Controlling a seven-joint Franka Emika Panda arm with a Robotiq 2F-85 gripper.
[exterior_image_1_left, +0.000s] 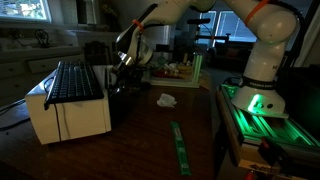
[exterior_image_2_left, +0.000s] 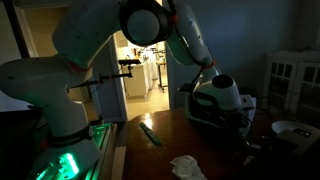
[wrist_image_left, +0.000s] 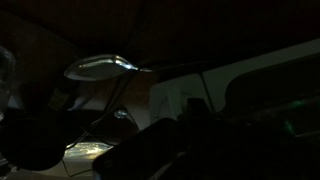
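Low behind the right side of a white box, my gripper is a dark shape against a dark background. The second exterior view has the gripper in front of the box, close to dark items at the right. It is shut, and nothing shows between its fingers. The wrist view is very dark; black fingers fill its lower part. Beyond them lies a shiny spoon-like object, with the pale box edge to the right. Whether the fingers touch anything cannot be made out.
A black keyboard-like slab rests on the box. On the open table lie a crumpled white cloth and a green strip. A pale round item stands at the right.
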